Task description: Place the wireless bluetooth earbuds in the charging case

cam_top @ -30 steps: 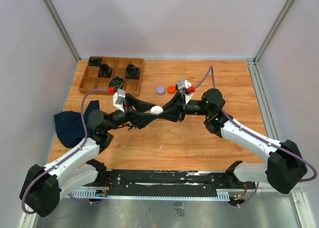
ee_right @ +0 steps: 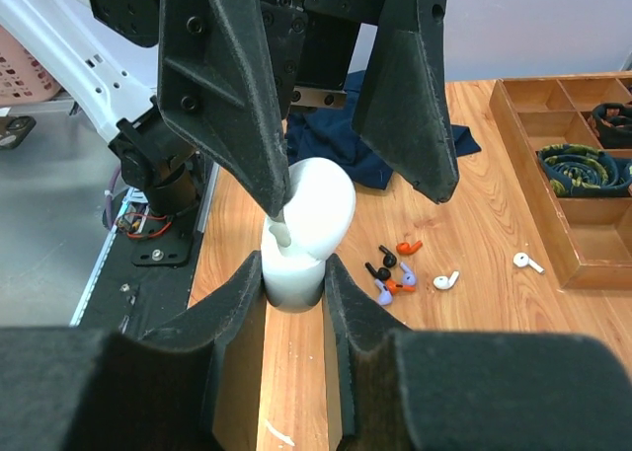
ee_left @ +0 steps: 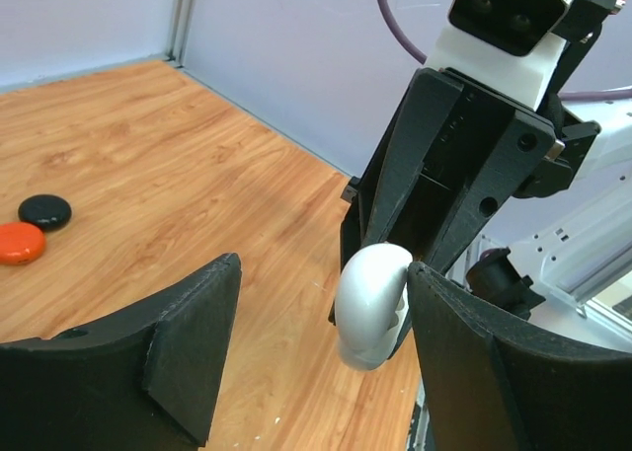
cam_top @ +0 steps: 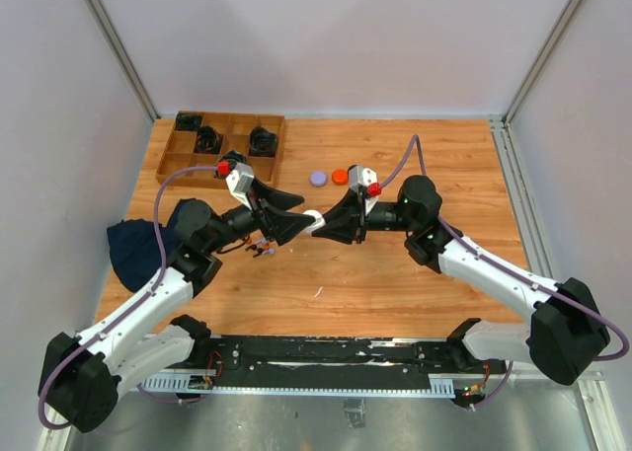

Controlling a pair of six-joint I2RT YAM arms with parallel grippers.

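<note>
The white charging case (ee_right: pixel 294 278) is clamped in my right gripper (cam_top: pixel 330 224), its lid tipped open with a pale interior showing in the right wrist view. My left gripper (cam_top: pixel 292 214) faces it with fingers spread; one fingertip is at or very near the lid, and whether it touches I cannot tell. In the left wrist view the case (ee_left: pixel 367 298) sits between the dark fingers. White earbuds (ee_right: pixel 444 281) lie on the wooden table among several coloured ones.
A wooden compartment box (cam_top: pixel 178 155) with dark items is at the back left, a navy cloth (cam_top: pixel 133 254) left, and purple (cam_top: pixel 318 179) and orange (cam_top: pixel 339 177) discs at the back. The right half of the table is clear.
My left gripper has shifted slightly toward the top of the view and left, away from the case. My right gripper has moved very little.
</note>
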